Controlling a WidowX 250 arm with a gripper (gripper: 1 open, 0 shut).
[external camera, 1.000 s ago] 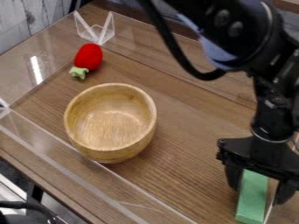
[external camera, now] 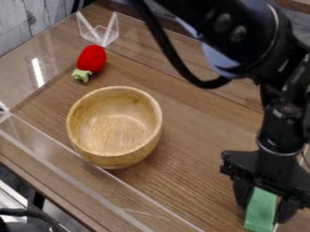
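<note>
My gripper (external camera: 262, 192) is at the lower right, low over the table, with its fingers open around a green block (external camera: 259, 214) that lies at the bottom edge. The block's upper end is partly hidden by the black fingers. Whether the fingers touch it is unclear.
A wooden bowl (external camera: 114, 126) sits at left of centre on the wooden table (external camera: 182, 190). A red plush object with a green end (external camera: 92, 59) lies at the upper left, near a clear winged shape (external camera: 94, 29). The middle of the table is clear.
The gripper has shifted slightly over the last second and now covers more of the green block. The bowl and red object have not moved.
</note>
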